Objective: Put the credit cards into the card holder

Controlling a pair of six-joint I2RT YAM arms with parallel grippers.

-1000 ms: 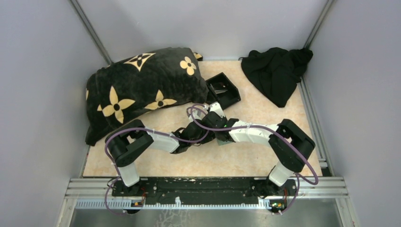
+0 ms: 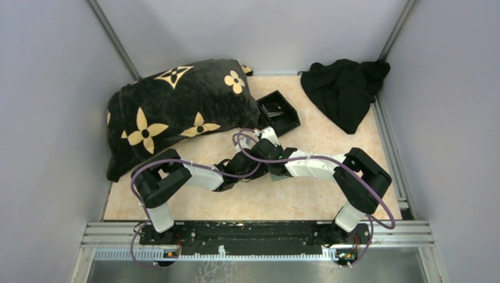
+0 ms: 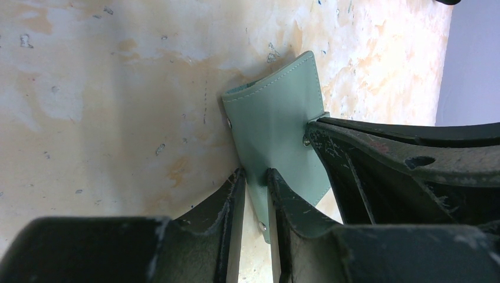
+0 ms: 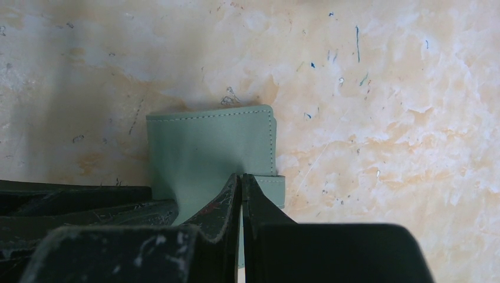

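Observation:
The green card holder (image 3: pixel 286 112) lies on the table with its stitched flap side up, its fold slightly raised at one end. My left gripper is shut on the folded edge of the holder. The right gripper is shut, its tips at the small closing strap (image 4: pixel 272 190) on the holder's face; whether the strap's thin edge is between them is hard to see. From above, both arms hide most of the holder (image 2: pixel 279 177). No card shows clearly; flat items (image 2: pixel 274 112) lie inside the black box.
The open black box (image 2: pixel 291 123) stands just beyond the grippers. A black patterned cushion (image 2: pixel 177 109) fills the back left, and a dark cloth (image 2: pixel 339 88) lies at the back right. The front of the table is clear.

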